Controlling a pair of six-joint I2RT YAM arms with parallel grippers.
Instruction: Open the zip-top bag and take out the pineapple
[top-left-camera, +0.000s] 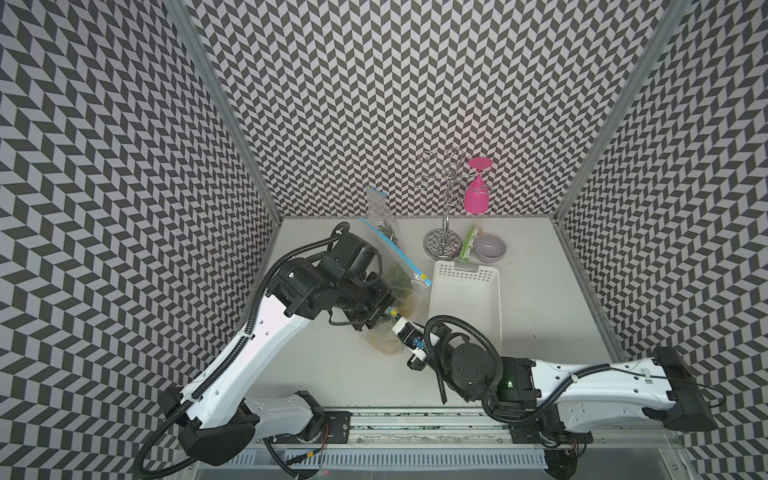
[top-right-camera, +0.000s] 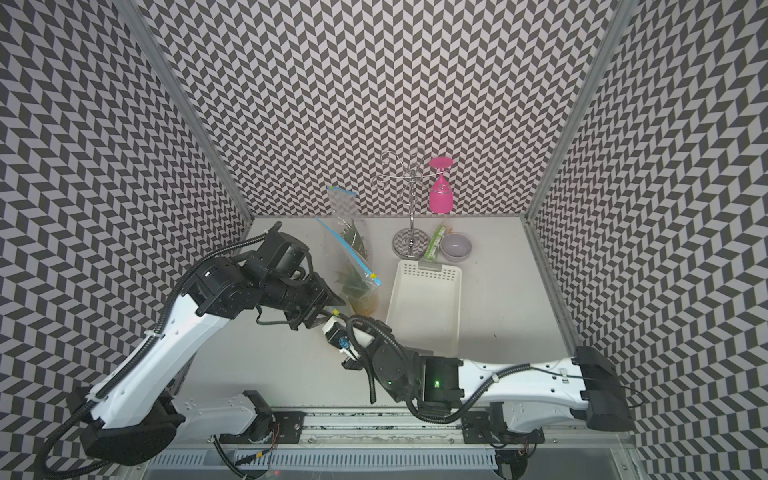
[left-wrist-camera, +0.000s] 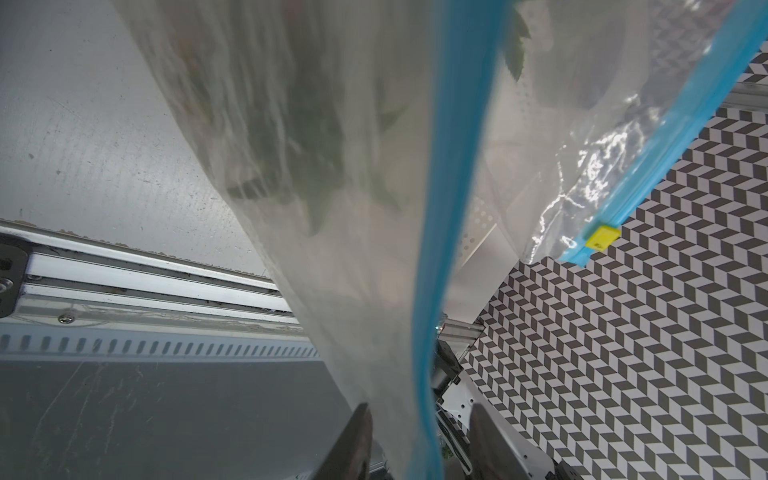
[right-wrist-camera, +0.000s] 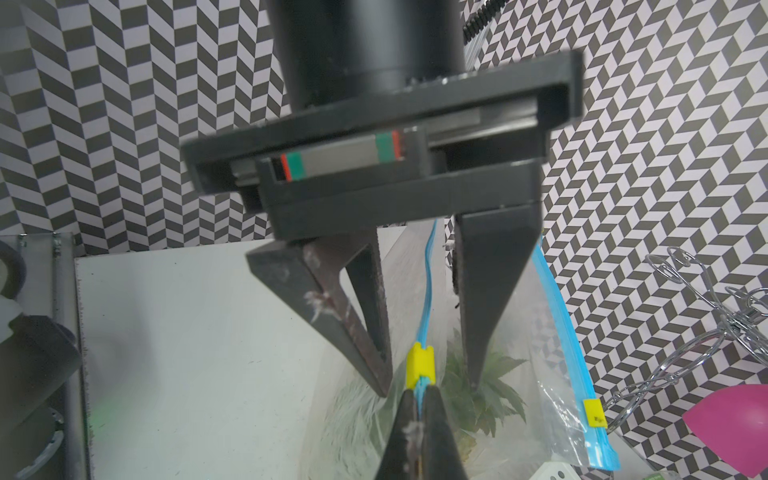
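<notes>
A clear zip bag (right-wrist-camera: 360, 436) hangs upright in front of my right gripper, its blue zip edge (right-wrist-camera: 429, 280) on top. The right fingers are closed together on the zip's near end, just below a yellow slider (right-wrist-camera: 420, 364). My left gripper stands open, its two fingers either side of the blue zip strip (left-wrist-camera: 460, 160). In the right wrist view its fingers straddle the slider without closing on it. Green pineapple leaves (right-wrist-camera: 484, 392) show blurred through the plastic. Arms hide much of the bag from above.
A second blue zip with its own yellow slider (right-wrist-camera: 593, 413) stands beyond the first. To the right is a white basket (top-left-camera: 466, 296). Behind are a metal rack (top-left-camera: 442, 242), a green packet (top-left-camera: 470, 244), a purple bowl (top-left-camera: 489, 248) and a pink glass (top-left-camera: 477, 196).
</notes>
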